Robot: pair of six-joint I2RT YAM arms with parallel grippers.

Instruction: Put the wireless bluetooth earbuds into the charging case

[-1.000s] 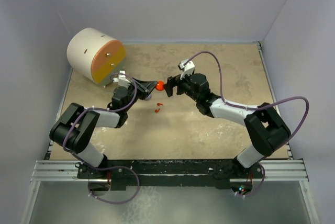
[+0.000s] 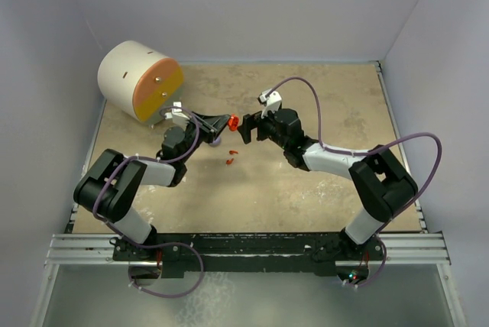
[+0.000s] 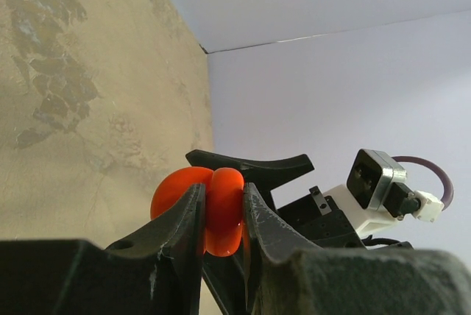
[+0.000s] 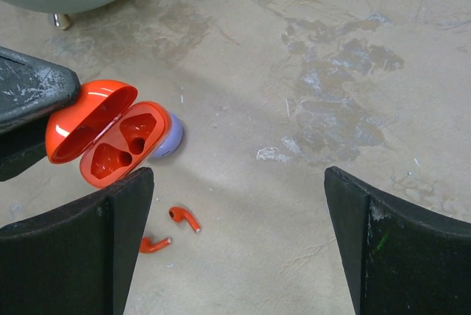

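My left gripper is shut on the orange-red charging case, held above the table. In the right wrist view the case's lid stands open and both sockets in its base are empty. Two orange-red earbuds lie apart on the table: one earbud below the case in that view, the other earbud partly hidden by a finger of my right gripper. That right gripper is open with nothing between its fingers, close to the case's right side in the top view.
A small purple round object sits on the table in front of the case, to its left. At the back left stands a large white cylinder with an orange and yellow face. The right half of the table is bare.
The case's lid has swung open; it looked rounder and closed a second ago. My right gripper has shifted slightly left. The left arm and the earbuds on the table look unmoved.
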